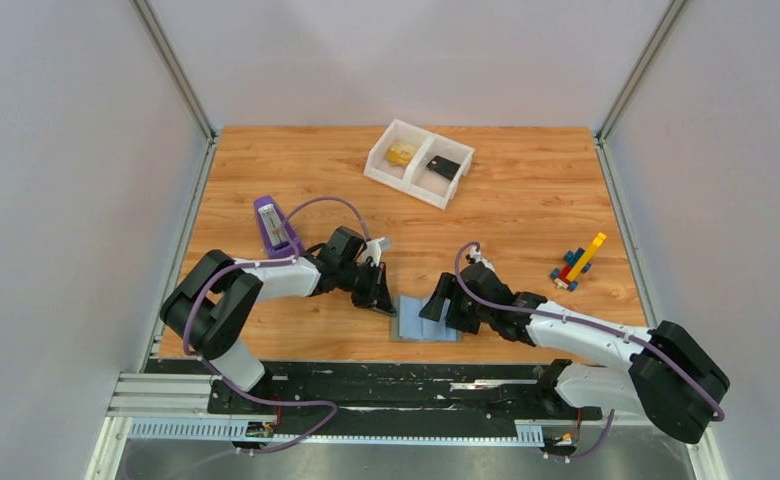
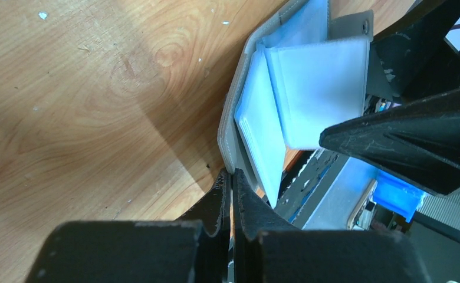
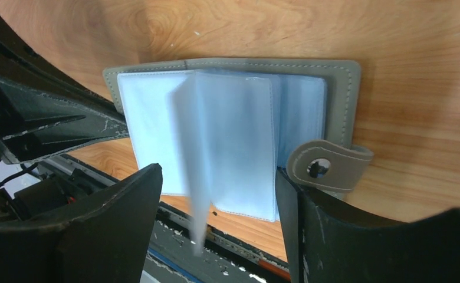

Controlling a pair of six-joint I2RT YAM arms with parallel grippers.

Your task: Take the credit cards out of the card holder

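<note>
The grey card holder (image 3: 350, 88) lies open at the table's front edge, with pale blue plastic sleeves (image 3: 239, 147) and a snap strap (image 3: 339, 171). My left gripper is shut at the holder's grey edge; whether that thin edge is between its tips is hard to tell. My right gripper hangs part open over the sleeves, a raised sleeve flap blurred between its fingers. In the left wrist view, one right finger (image 2: 404, 135) reaches over the sleeves. I cannot make out cards separately.
A white two-compartment tray (image 1: 414, 185) with yellow and black items stands at the back. A purple holder (image 1: 278, 225) is at left, a toy of coloured bricks (image 1: 576, 260) at right. The middle of the table is clear.
</note>
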